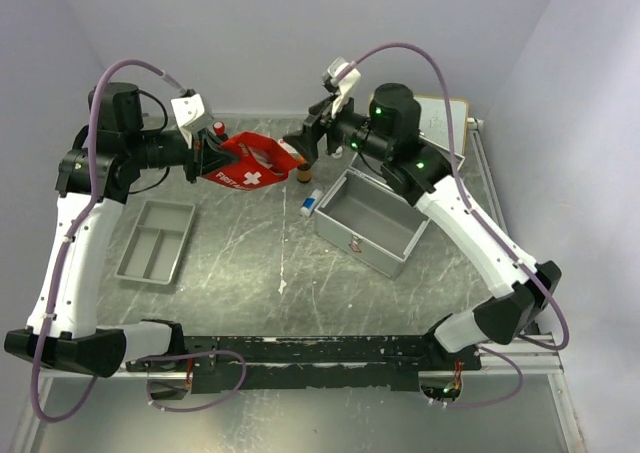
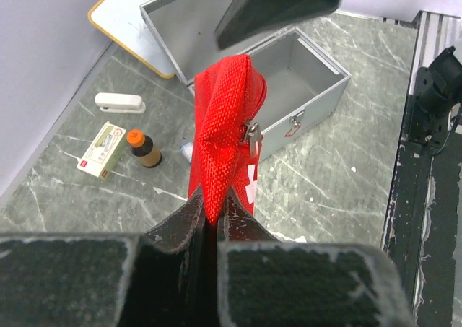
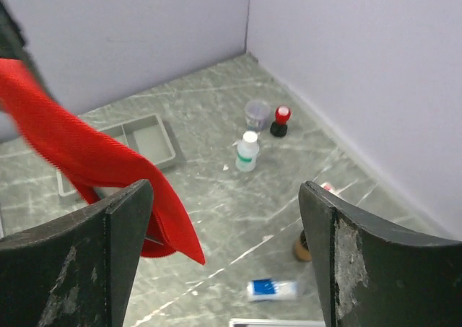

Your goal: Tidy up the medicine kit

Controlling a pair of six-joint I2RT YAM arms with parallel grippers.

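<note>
My left gripper (image 1: 210,159) is shut on one end of the red first-aid pouch (image 1: 252,167), which hangs over the table. In the left wrist view the bunched red fabric (image 2: 227,114) rises from between the closed fingers. My right gripper (image 1: 303,145) stands open by the pouch's far corner. In the right wrist view its fingers are wide apart, and the pouch (image 3: 101,150) passes beside the left one; nothing is gripped between them. The grey metal medicine box (image 1: 372,218) sits with its lid up, and its visible floor looks bare.
An empty grey divided tray (image 1: 157,241) lies at the left. A brown bottle (image 2: 144,148), a small carton (image 2: 102,150), a white device (image 2: 120,102), a blue-white tube (image 3: 271,289), a white bottle (image 3: 247,151) and a red-topped item (image 3: 280,121) stand about. The front middle of the table is clear.
</note>
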